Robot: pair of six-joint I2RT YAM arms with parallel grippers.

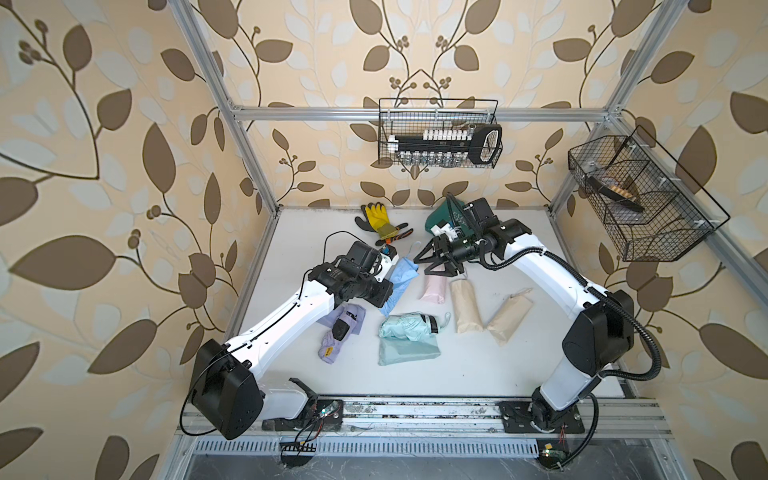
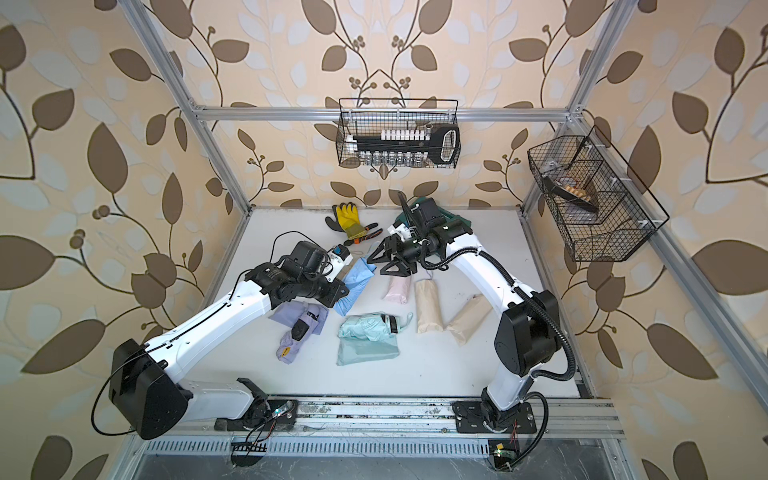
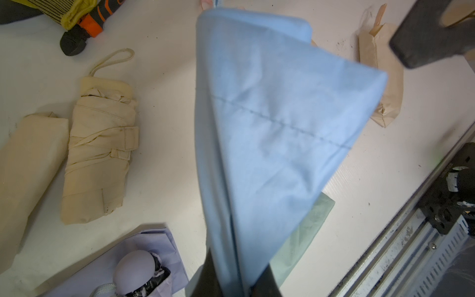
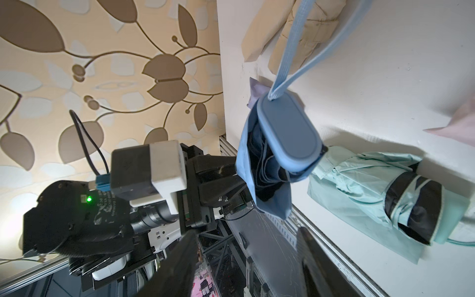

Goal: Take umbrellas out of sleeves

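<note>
A blue umbrella sleeve (image 3: 277,123) is raised in my left gripper (image 1: 388,284), which is shut on it. In the right wrist view the blue handle cap (image 4: 289,133) and strap show at the sleeve's mouth. My right gripper stands open just beside and above that end, empty between its fingers. On the table lie a lavender umbrella (image 1: 336,340) on its sleeve, a mint umbrella (image 1: 404,326) above its sleeve (image 1: 408,352), a pink sleeved umbrella (image 1: 433,289), beige sleeved ones (image 1: 465,308) at the right, and a beige umbrella (image 3: 99,153) beside an empty-looking sleeve (image 3: 27,173).
Gloves (image 1: 376,216) and an orange-black tool lie at the back, near a green item (image 1: 440,214). Wire baskets (image 1: 440,132) hang on the back and right walls. The front edge of the table is fairly clear.
</note>
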